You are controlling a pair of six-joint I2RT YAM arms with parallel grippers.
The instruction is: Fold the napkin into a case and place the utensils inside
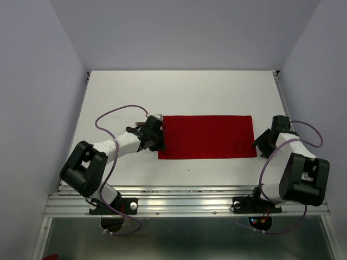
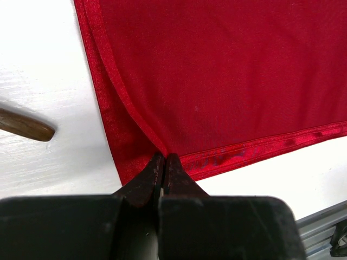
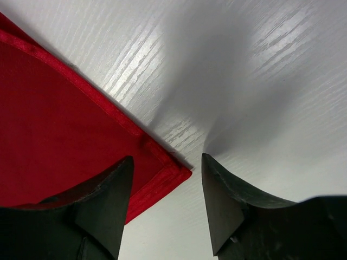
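The red napkin lies folded into a long rectangle across the middle of the table. At its near left corner my left gripper is shut on the upper layer's edge; a strip of the lower layer shows beside it. My right gripper is open over the near right corner, whose tip shows between its spread fingers. Left of the napkin, dark brown utensils lie partly hidden by the left arm. One rounded wooden handle appears in the left wrist view.
White table is clear behind the napkin, and a bare strip runs in front of it. A metal rail borders the near edge. Grey walls close in the sides and back.
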